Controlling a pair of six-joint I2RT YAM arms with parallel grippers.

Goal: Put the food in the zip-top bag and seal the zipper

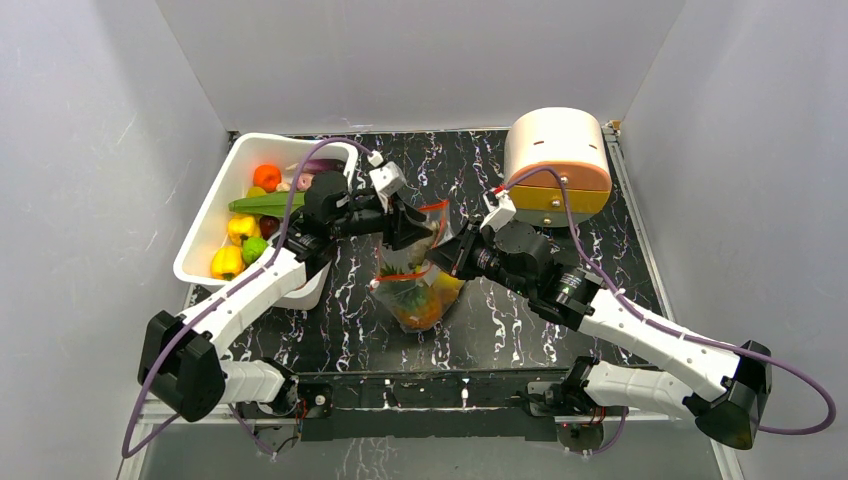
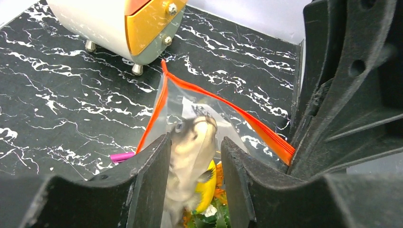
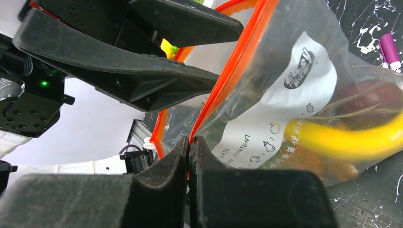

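Note:
The clear zip bag [image 1: 415, 301] with an orange-red rim stands open at mid-table, food inside it. A fish [image 2: 192, 147] rests head-up in the bag's mouth, and a yellow item [image 2: 205, 192] shows lower down. My left gripper is part open over the mouth, one finger on either side of the fish in the left wrist view; a gap shows and contact cannot be made out. On the bag's right side, my right gripper is shut on the orange-red rim [image 3: 228, 76], thin between its fingertips.
At the left stands a white bin [image 1: 200, 235] of several vegetables. A cream and yellow bread box [image 1: 557, 165] occupies the back right. Beside the bag lies a purple marker [image 3: 389, 50]. Bare marble counter [image 1: 480, 335] shows at the front right.

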